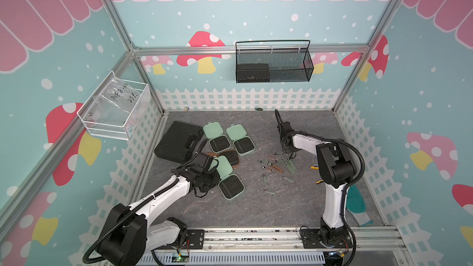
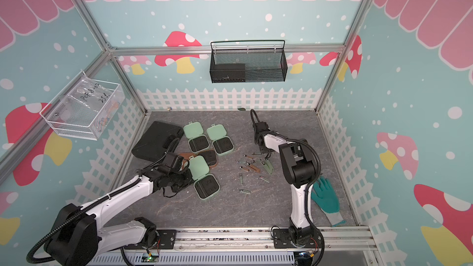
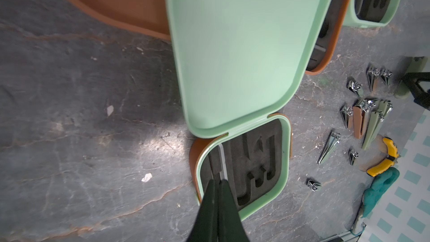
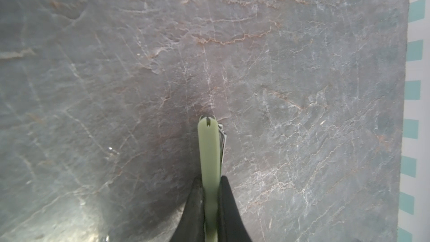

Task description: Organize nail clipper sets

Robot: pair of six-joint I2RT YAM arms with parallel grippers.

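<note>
Fingers closed together with nothing showing between them, my left gripper is above the front green case [image 3: 241,217] in the left wrist view. That case lies open, its lid [image 3: 250,49] folded back and its dark slotted insert holding one slim metal tool. At right, my right gripper has a green nail clipper [image 4: 208,148] between its fingers, both seeming to touch its sides. Several green, brown and small metal clippers [image 1: 276,167] lie loose below it. Two more open green cases [image 1: 219,142] [image 1: 244,144] and an open brown case [image 1: 230,158] stand left of centre.
A black case [image 1: 178,141] occupies the back left. Yellow-handled tool [image 3: 384,156] and teal glove [image 2: 326,194] lie at the right. A black wire basket [image 1: 274,64] hangs on the back wall. The front middle tabletop is clear.
</note>
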